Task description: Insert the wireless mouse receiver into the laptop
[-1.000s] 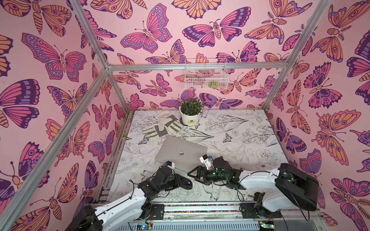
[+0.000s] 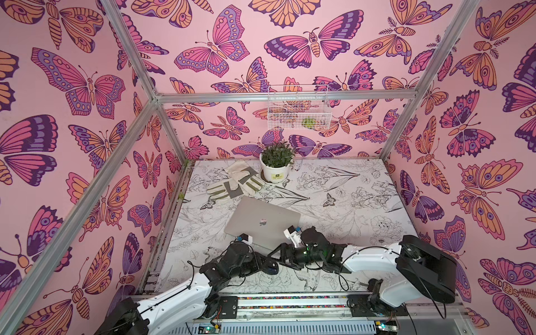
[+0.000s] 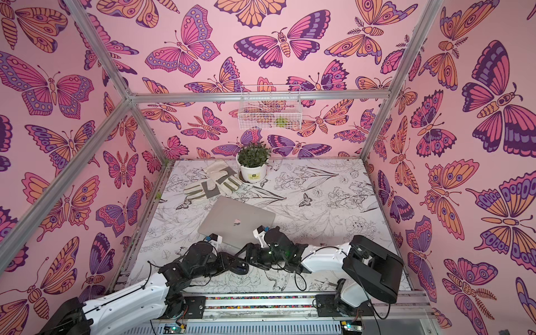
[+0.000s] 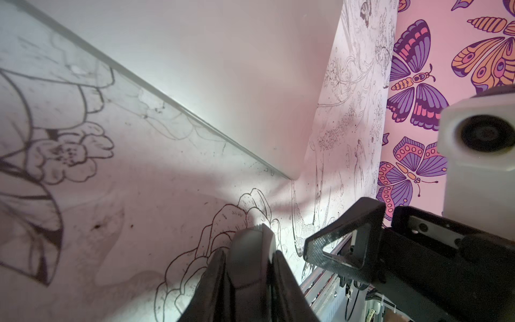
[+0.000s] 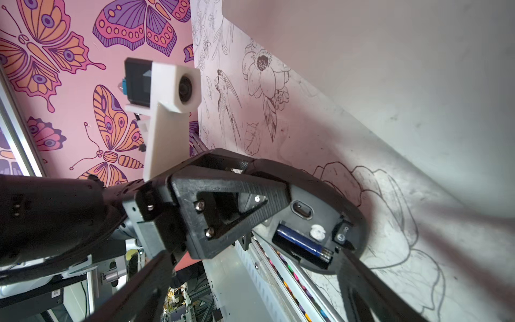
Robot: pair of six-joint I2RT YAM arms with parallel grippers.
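My left gripper is shut on the black mouse (image 4: 251, 252), which is held near the table's front, in front of the closed laptop (image 2: 261, 220). Its underside faces the right wrist view, where a blue battery (image 5: 304, 242) lies in an uncovered bay. Beside the battery, a small dark piece with a light mark (image 5: 343, 231), seemingly the receiver, sits in the mouse. My right gripper (image 2: 284, 258) stands open just right of the mouse; blurred fingers (image 5: 370, 292) show in its wrist view, with no object gripped. The laptop's ports cannot be made out.
Behind the laptop lie work gloves (image 2: 237, 181) and a potted plant (image 2: 275, 167). A wire basket (image 2: 298, 114) hangs on the back wall. The table's right side is clear. Both grippers are close together at the mouse.
My right gripper moved slightly left toward the mouse. The left arm, mouse and laptop stay about where they were.
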